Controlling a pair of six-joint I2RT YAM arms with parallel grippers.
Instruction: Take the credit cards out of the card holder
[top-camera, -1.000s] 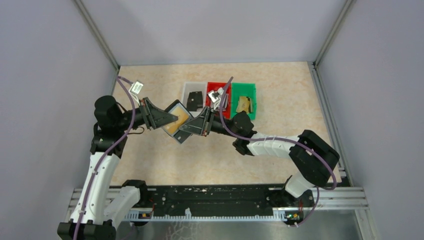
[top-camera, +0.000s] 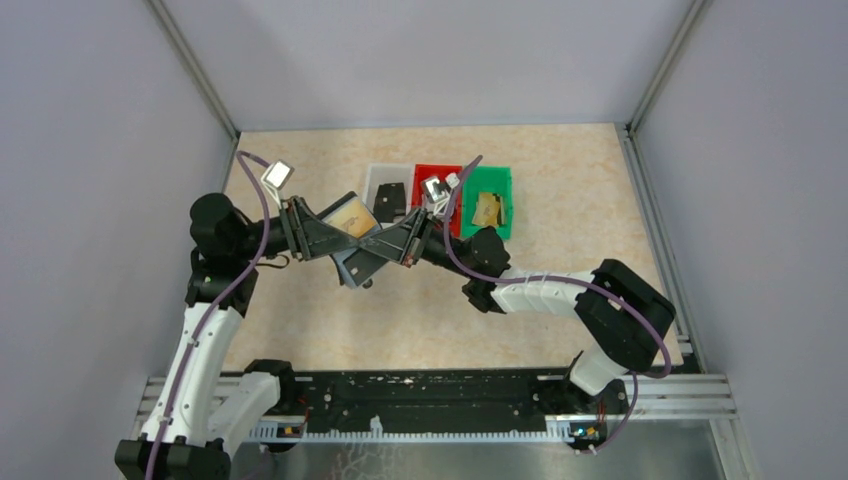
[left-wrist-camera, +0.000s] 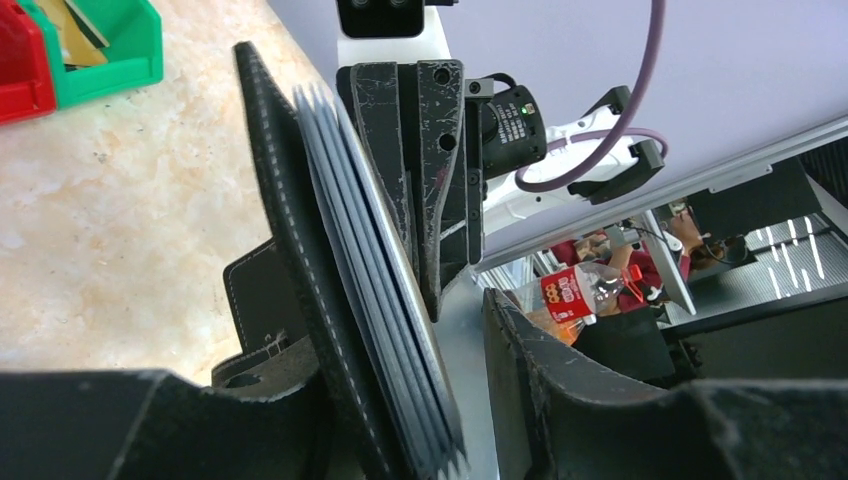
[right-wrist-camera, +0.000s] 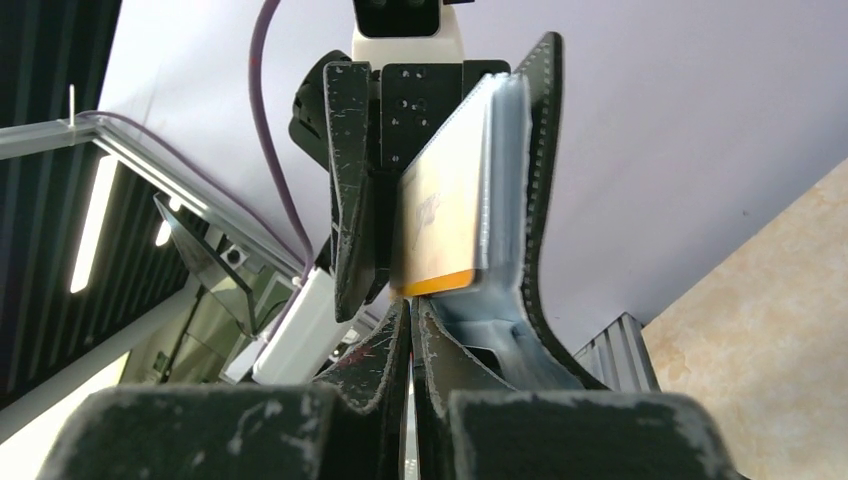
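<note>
The card holder (top-camera: 365, 262) is open between the two arms, its black cover (left-wrist-camera: 290, 230) and clear sleeves (left-wrist-camera: 365, 270) seen nearly edge-on in the left wrist view. A yellow card (right-wrist-camera: 440, 215) sits in a sleeve, its orange lower edge just above the right fingertips in the right wrist view. My left gripper stands open around the holder, with a gap between its right-hand finger (left-wrist-camera: 515, 380) and the sleeves. My right gripper is shut with nothing between its fingers; the card is outside them. Where the holder touches either gripper is partly hidden.
Behind the grippers stand a white box (top-camera: 371, 190) with a black item, a red box (top-camera: 438, 169) mostly covered by the right arm, and a green box (top-camera: 507, 225) with gold cards. The table's front area (top-camera: 420, 330) is clear.
My right gripper closed at the edge of the yellow card but did not catch it.
</note>
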